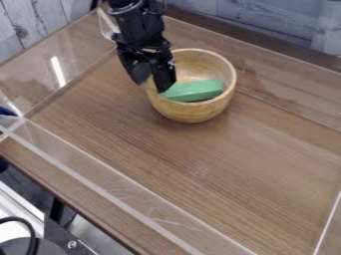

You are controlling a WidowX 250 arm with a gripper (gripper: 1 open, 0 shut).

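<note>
The black gripper [150,72] hangs from the top of the view over the left part of a tan bowl [194,113], its fingers open. A green block [194,90] lies inside the bowl toward its right side. The gripper's body hides the bowl's upper left rim, and I see nothing held between the fingers.
The wooden table [186,189] is clear in front of the bowl and to its right. Pale walls stand at the back. The edge of a clear panel runs across the lower left, and a dark cable [24,223] shows at the bottom left corner.
</note>
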